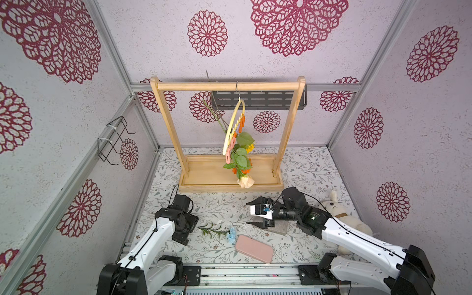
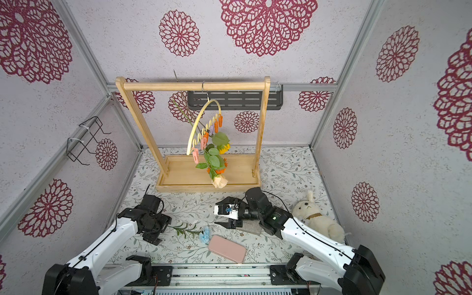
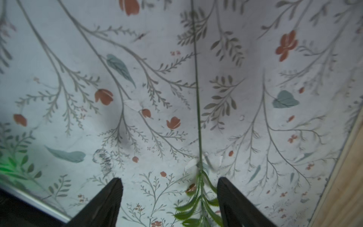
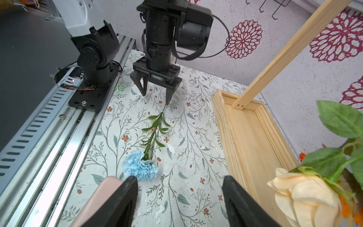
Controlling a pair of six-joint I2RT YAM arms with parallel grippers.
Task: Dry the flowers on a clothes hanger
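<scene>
A blue carnation (image 1: 231, 235) lies on the patterned floor, its long green stem (image 3: 196, 94) running beneath my left gripper, which points down, open and empty, at the stem's leafy part. My right gripper is open and empty, hovering right of the carnation, facing it. The hanger (image 2: 213, 102) hangs from the wooden rack (image 1: 265, 85) with pink and orange clips; flowers hang head-down from it, among them a pale rose (image 1: 245, 182), an orange flower and a yellow one, with green leaves.
A pink case (image 1: 254, 248) lies at the front near the carnation. A grey block (image 2: 248, 230) is partly under my right gripper. A white plush toy (image 2: 319, 223) sits at the right. The rack's wooden tray (image 1: 206, 177) fills the back.
</scene>
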